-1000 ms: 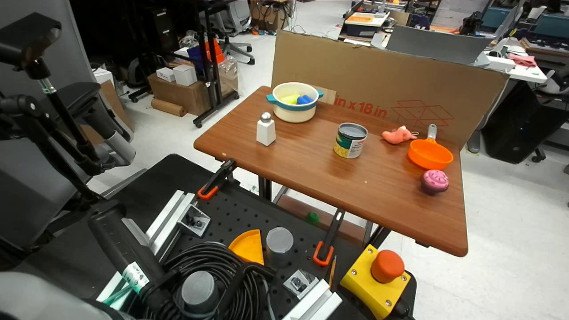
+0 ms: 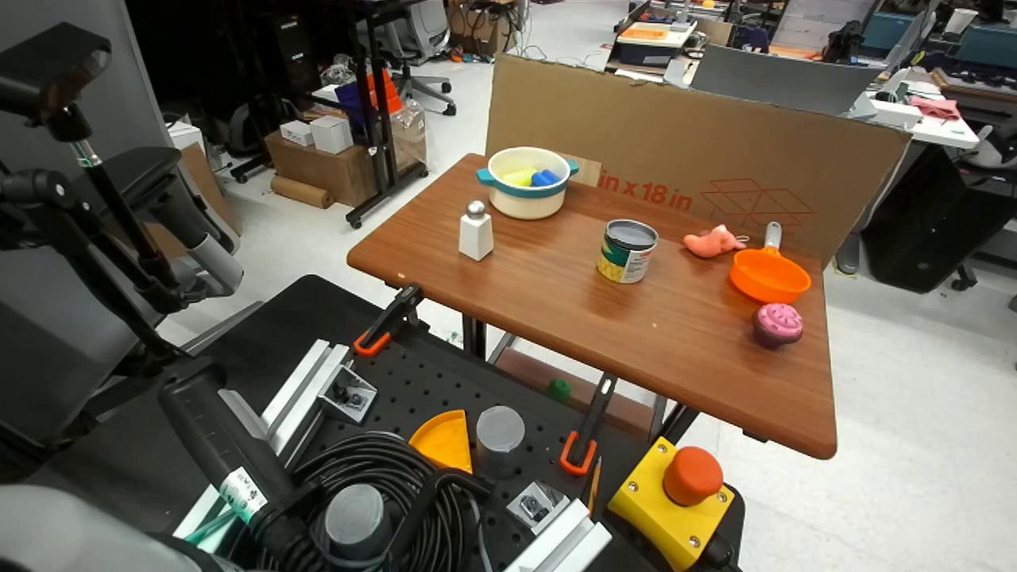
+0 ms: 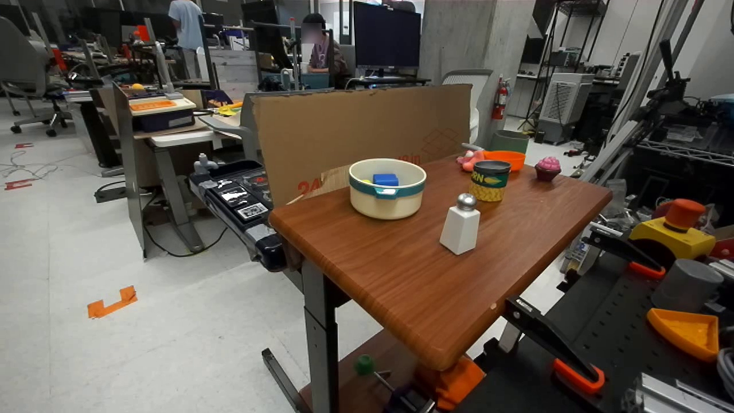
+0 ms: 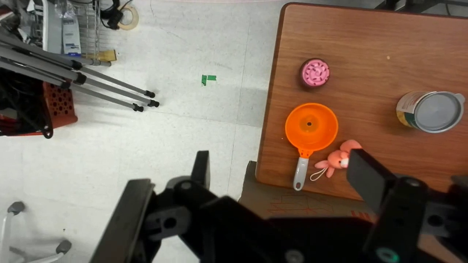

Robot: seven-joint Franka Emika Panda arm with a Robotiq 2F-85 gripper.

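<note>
My gripper is open in the wrist view, its dark fingers spread wide with nothing held between them. Beyond it on the brown table lie an orange strainer (image 4: 311, 127) with a grey handle and a pink plush toy (image 4: 338, 160), partly covered by one finger. A pink-topped cupcake (image 4: 314, 72) sits near the strainer. The corn can (image 2: 627, 252) stands upright mid-table. Farther left are a white shaker (image 2: 476, 232) with a metal top and a cream pot (image 2: 527, 203) with teal handles, holding a yellow thing and a blue block (image 3: 385, 179).
A cardboard sheet (image 2: 667, 143) walls off the table's far edge. Two clamps with orange ends (image 2: 578, 453) grip the near edge. Bare tabletop (image 2: 572, 310) lies in front of the can. A yellow box with a red button (image 2: 694, 477) stands near the front.
</note>
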